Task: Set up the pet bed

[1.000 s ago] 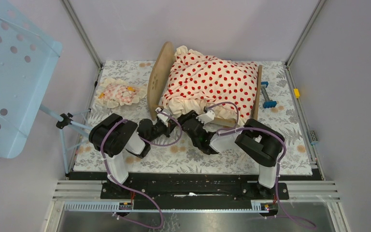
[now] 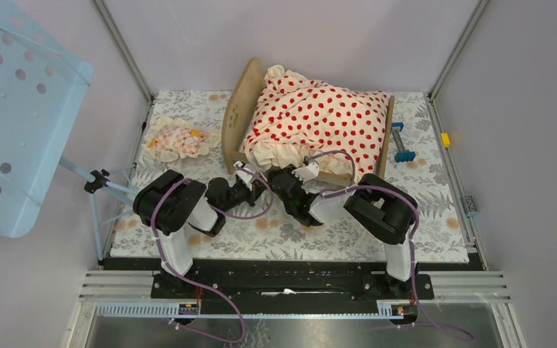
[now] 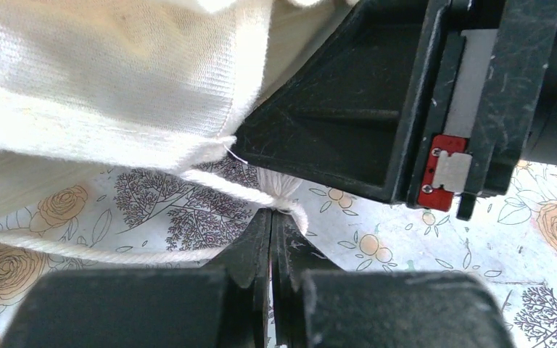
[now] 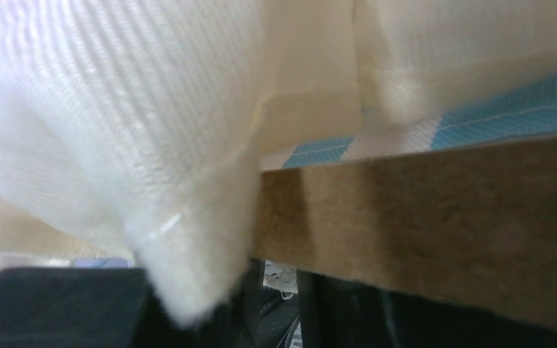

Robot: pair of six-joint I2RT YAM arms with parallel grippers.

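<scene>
The pet bed frame (image 2: 236, 109) holds a red-dotted cushion (image 2: 319, 119) with a frilled edge. My left gripper (image 2: 255, 190) is shut at the front left corner, with white cord (image 3: 217, 187) at its fingertips in the left wrist view. Beside it, my right gripper (image 2: 277, 174) is at the front board (image 4: 421, 217), its black body showing above the left one in that view. A cream fabric flap (image 4: 188, 181) hangs over much of the right gripper in the right wrist view, so its fingers are mostly hidden.
A small frilled pillow (image 2: 180, 139) lies at the left. A blue-ended bar (image 2: 399, 141) lies right of the frame. A light blue perforated panel (image 2: 29, 116) stands at the far left. The table front is bare apart from the arms.
My right arm has shifted slightly left along the front board, and the frame's left panel and cushion have moved slightly toward the back. The left arm has not visibly moved.
</scene>
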